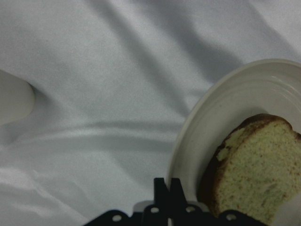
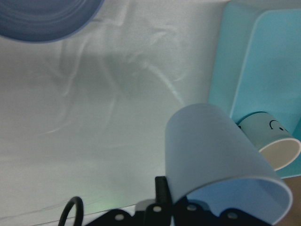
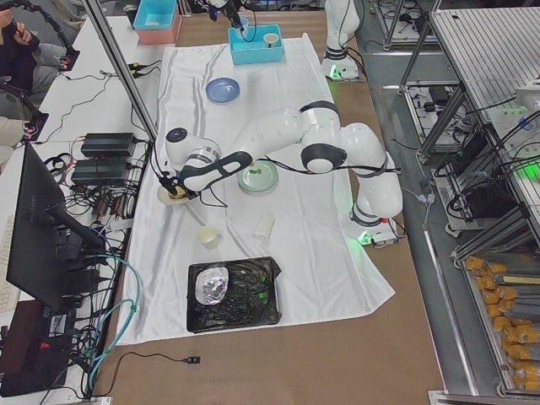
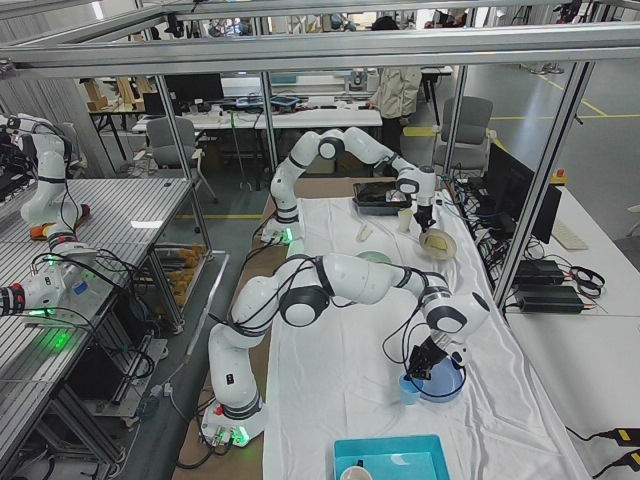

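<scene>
My left gripper is shut on the rim of a cream plate (image 1: 188, 122) holding a slice of bread (image 1: 256, 165). In the camera left view it (image 3: 173, 186) is on the near arm. My right gripper is shut on a light-blue cup (image 2: 207, 146), tilted with its mouth toward the wrist camera, beside a turquoise bin (image 2: 261, 56) that has a white cup (image 2: 258, 132) lying in it. A blue plate (image 2: 47, 21) is nearby. The camera right view shows the right gripper (image 4: 425, 365).
A green plate (image 3: 257, 177), a cream cup (image 3: 208, 236) and a white object (image 3: 264, 226) lie on the cloth. A black tray (image 3: 232, 316) with foil is at the near end. A monitor (image 3: 34, 236) and cables line the left side.
</scene>
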